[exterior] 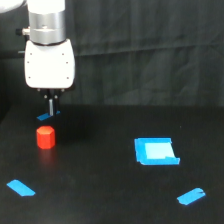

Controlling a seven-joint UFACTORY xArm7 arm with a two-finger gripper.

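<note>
A small red block rests on the black table at the left. Above and slightly behind it in the picture is my gripper, pointing down from the white arm. A gap shows between the fingertips and the block's top. The fingers are too small and dark to show how far apart they are. On the right half of the table, a white square is edged with blue tape.
Blue tape strips lie at the front left and front right. Another bit of blue tape is near the gripper. Bare table lies between the block and the white square. A dark curtain hangs behind.
</note>
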